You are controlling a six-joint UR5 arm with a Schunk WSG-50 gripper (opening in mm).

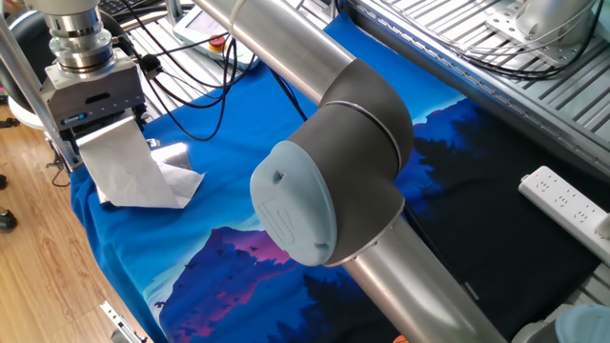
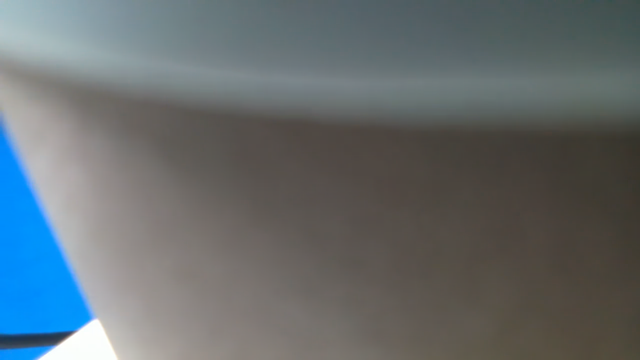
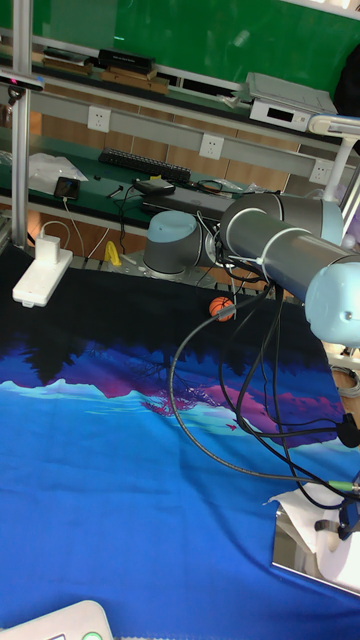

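Note:
At the upper left of exterior view 1, my gripper hangs low over the corner of the blue printed cloth. A white sheet, paper or thin fabric, rises in front of it and covers its fingers, so whether they hold the sheet cannot be told. The sheet's lower end spreads over a flat, shiny piece lying on the cloth. In exterior view 3 the white sheet and a silvery flat object show at the right edge, beside a dark part of the gripper. Exterior view 2 is filled by a blurred arm surface.
A white power strip lies at the dark end of the cloth. Loose black cables loop behind the gripper. The arm's elbow blocks the middle of exterior view 1. Much of the blue cloth is bare in exterior view 3.

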